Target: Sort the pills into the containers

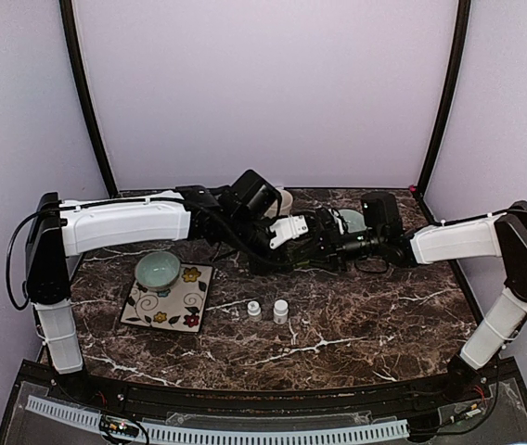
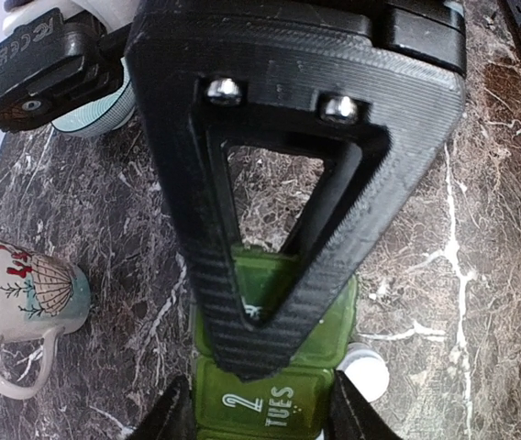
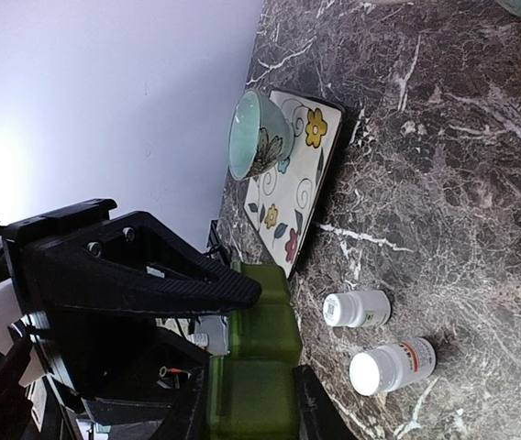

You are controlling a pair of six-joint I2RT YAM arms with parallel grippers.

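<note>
A green pill organizer [image 2: 270, 403] marked "2 TUES" is held in the air at the centre, between both arms. My left gripper is shut on one end of it. My right gripper is shut on it too, its black body crossing the left wrist view. Two white pill bottles, a smaller one [image 1: 254, 311] and a larger one [image 1: 281, 311], stand on the marble table in front of the organizer. In the top view the organizer is mostly hidden by the grippers.
A flowered tray [image 1: 138, 311] with a celadon bowl [image 1: 158, 270] is at the left. A mug with a shell design [image 2: 22, 293] and another bowl [image 1: 353, 219] are at the back, partly hidden. The front right of the table [image 1: 375, 324] is clear.
</note>
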